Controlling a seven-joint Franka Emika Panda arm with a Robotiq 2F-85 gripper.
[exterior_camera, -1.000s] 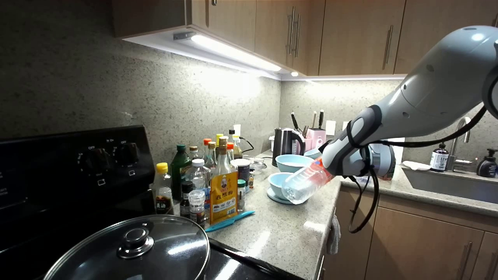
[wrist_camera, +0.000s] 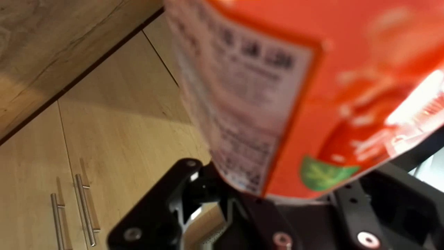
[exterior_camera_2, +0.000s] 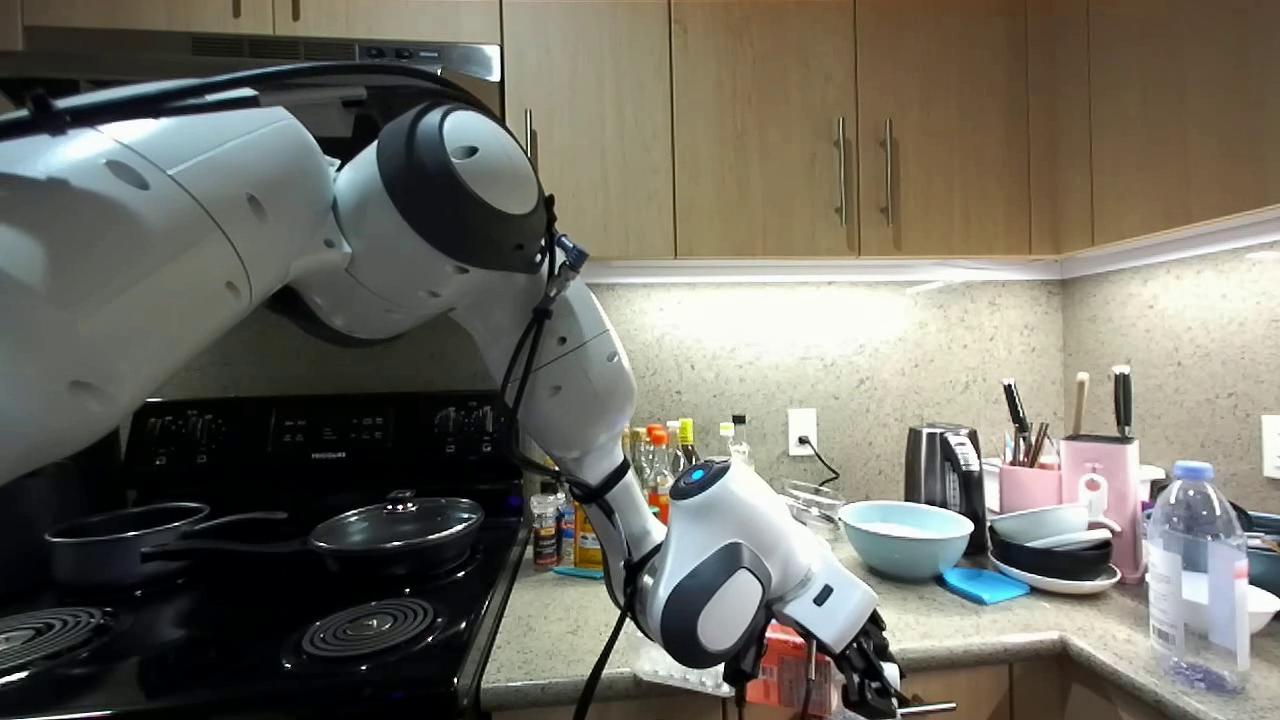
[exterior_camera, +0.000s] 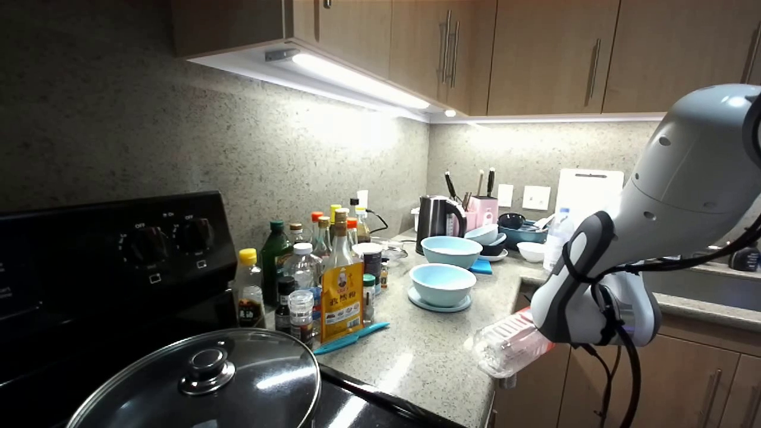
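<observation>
A clear, glossy plastic bottle (exterior_camera: 503, 348) with a red printed label juts from my gripper, tilted over the counter's front edge. In the wrist view its red label (wrist_camera: 287, 125), with a white text panel and a green leaf, fills much of the upper right. My gripper is shut on this red-labelled bottle, which hides most of the fingertips. From the second exterior side, only part of the red-labelled bottle shows below the arm, low near the counter edge.
Two light-blue bowls (exterior_camera: 442, 284) stand on the counter behind the bottle. Several bottles (exterior_camera: 335, 249) and a blue-handled utensil (exterior_camera: 349, 338) are by the stove, where a lidded pan (exterior_camera: 207, 385) sits. A water bottle (exterior_camera_2: 1196, 576) stands at the right. Bare counter (exterior_camera: 421, 364) lies in front.
The arm and bottle have come down and toward the counter's front edge. The bottle, earlier in front of the light-blue bowl, is now lower and clear of it.
</observation>
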